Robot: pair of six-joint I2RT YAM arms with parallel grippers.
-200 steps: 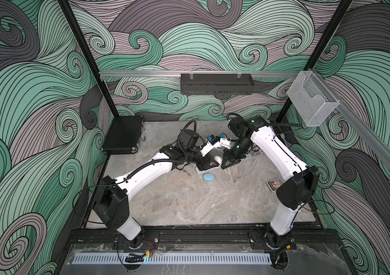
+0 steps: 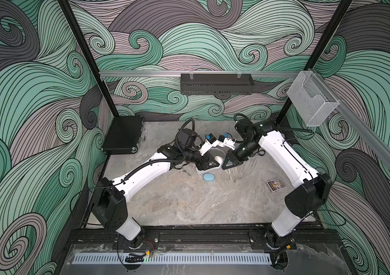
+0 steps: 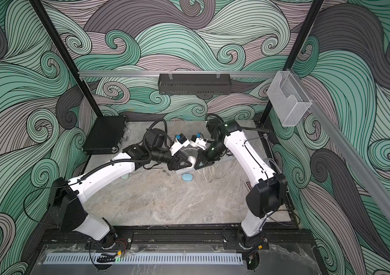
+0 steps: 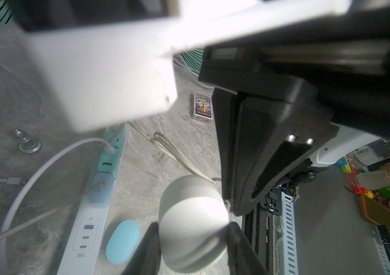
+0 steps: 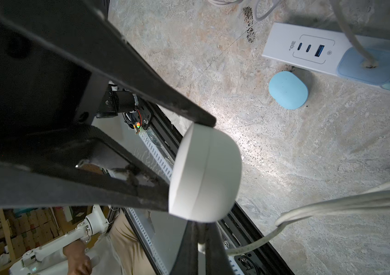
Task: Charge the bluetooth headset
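Note:
A rounded white headset case (image 4: 194,224) is clamped between the fingers of my left gripper, above the table. In the right wrist view those black fingers (image 5: 176,98) reach in from the left and grip the case (image 5: 208,174) by opposite sides. My right gripper is shut on the white charging cable (image 5: 259,240), close under the case's lower edge. The cable's tip points at the case; whether it is in the port cannot be seen. In the left wrist view the right gripper's fingers (image 4: 259,151) stand upright beside the case.
Below lies a white power strip (image 4: 82,233) with cables plugged into it. A light blue oval case (image 4: 123,241) rests beside it, and a small card box (image 4: 202,107) lies to the right. The front of the table (image 2: 181,206) is clear.
My right arm's elbow has swung outward to the right, and its wrist has turned, while its fingertips stay close to the case. The left arm and white case have hardly moved.

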